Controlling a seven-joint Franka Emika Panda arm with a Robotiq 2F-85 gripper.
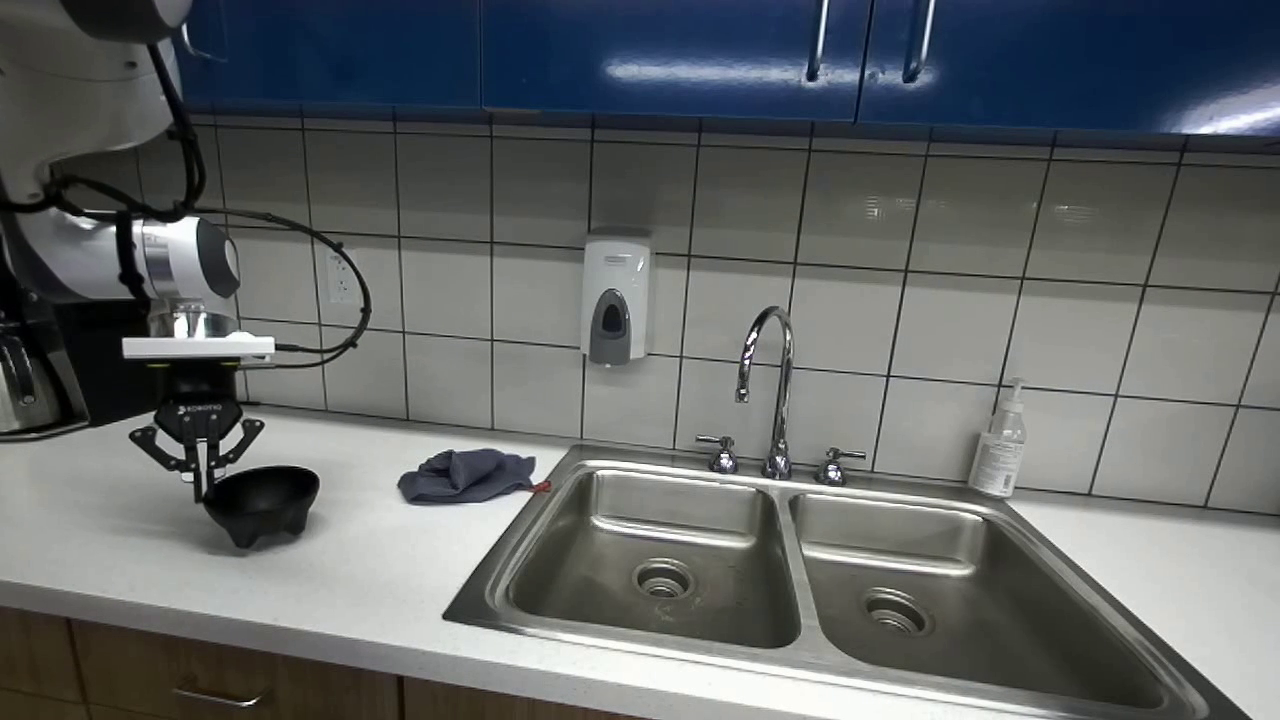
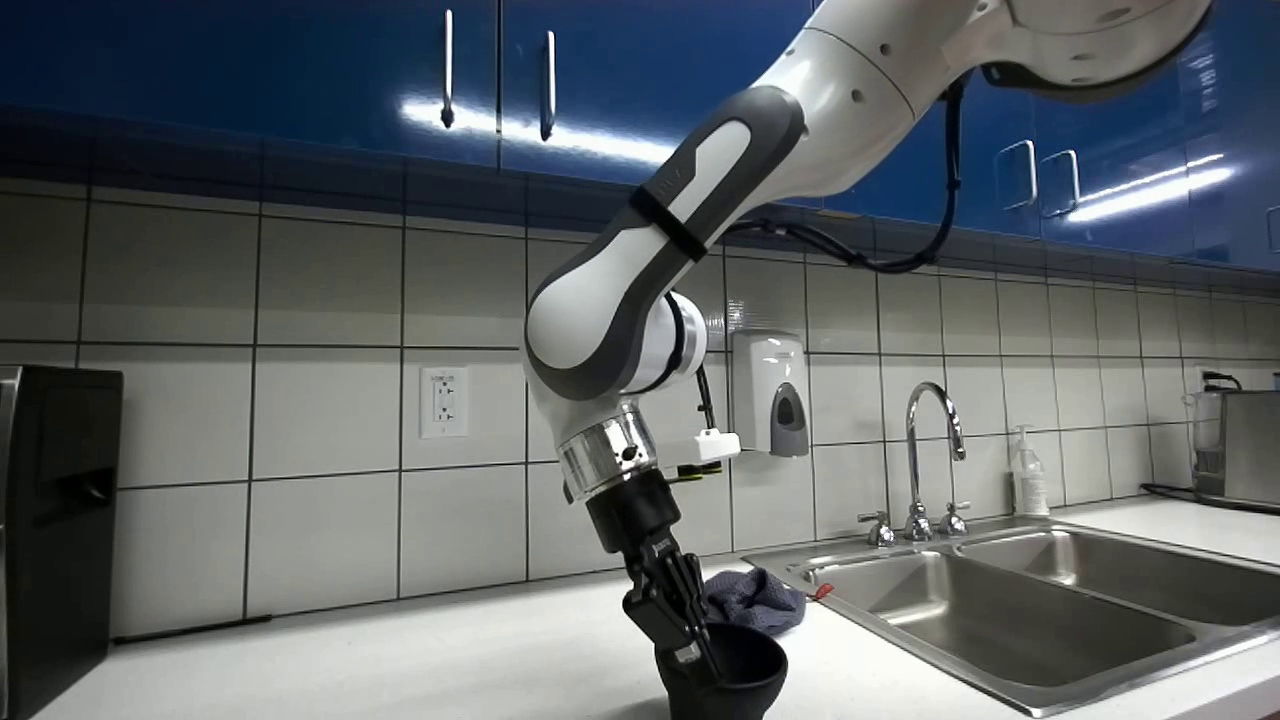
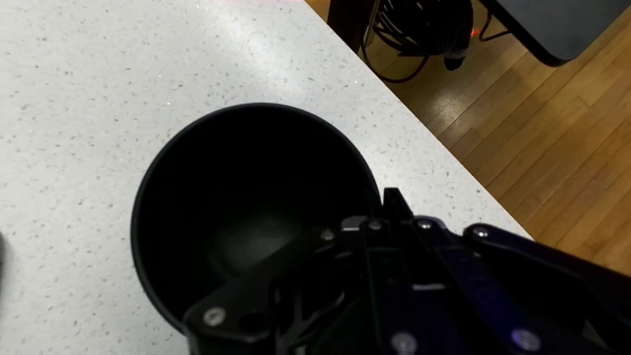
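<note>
A black bowl with stubby feet is at the left of the white counter, slightly tipped in exterior view 1. My gripper is shut on the bowl's left rim, one finger inside the wall and one outside. Exterior view 2 has the bowl at the bottom edge, with the gripper coming down onto its near side. From the wrist, the bowl looks empty and its rim meets the gripper's fingertips. Whether its feet touch the counter is hard to tell.
A crumpled grey cloth lies between the bowl and the double steel sink. Behind the sink rises a faucet, with a soap bottle at its right. Clear counter surrounds the bowl.
</note>
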